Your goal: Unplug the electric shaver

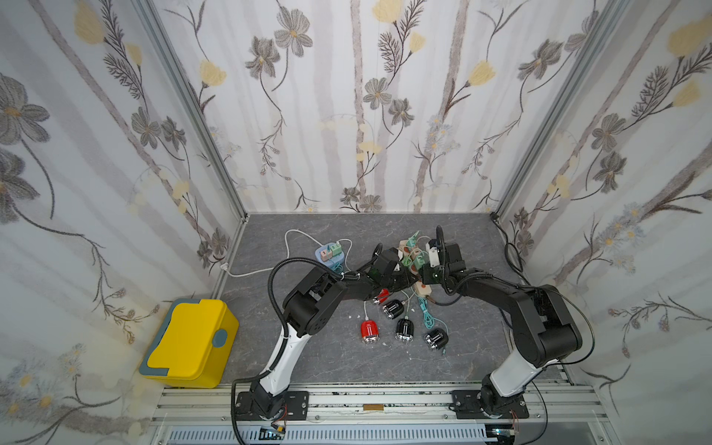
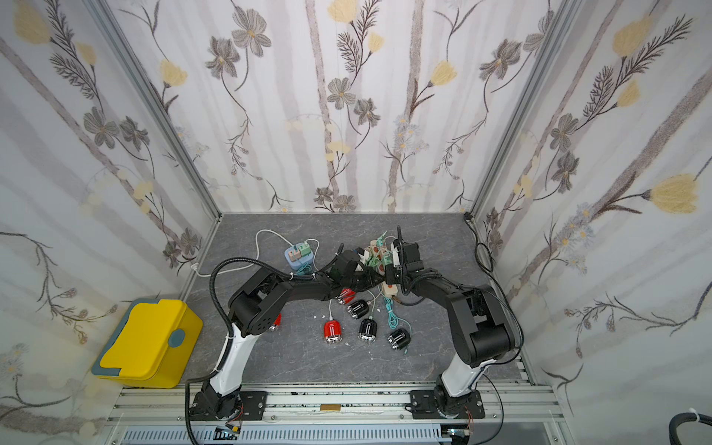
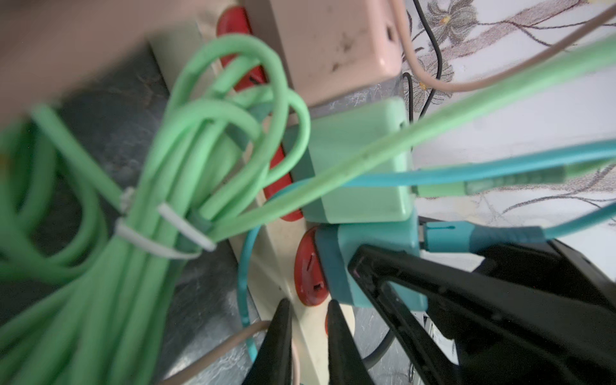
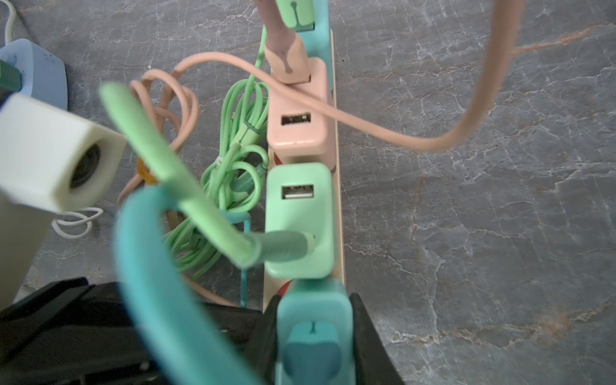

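A cream power strip (image 3: 282, 256) with red sockets carries a teal adapter (image 4: 314, 301), a green adapter (image 4: 299, 211) and a pink adapter (image 4: 298, 122). My right gripper has a finger close along each side of the teal adapter, which fills the space between them. From the teal adapter's end rises a teal cable (image 3: 513, 234). My left gripper is low over the strip, fingers slightly apart with cream strip showing between; whether they touch it is unclear. In front lie red shavers (image 1: 369, 330) and black shavers (image 1: 436, 339), one on a teal cord (image 1: 428, 317).
Bundled green cable (image 3: 192, 166) crowds the strip's side. A blue block with adapters (image 1: 330, 256) stands behind the left arm. At far left is a yellow box (image 1: 194, 341). The tabletop right of the strip is bare in the right wrist view.
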